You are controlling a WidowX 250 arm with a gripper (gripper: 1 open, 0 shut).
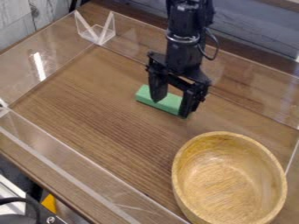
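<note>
My black gripper (172,87) is open and reaches down over a green block (160,101) near the middle of the wooden table (93,122). Its two fingers stand on either side of the block's upper area and hide part of it. I cannot tell whether they touch it.
A large yellow bowl (229,179) fills the front right. A clear plastic corner piece stands at the back left. The left and middle front of the table are clear.
</note>
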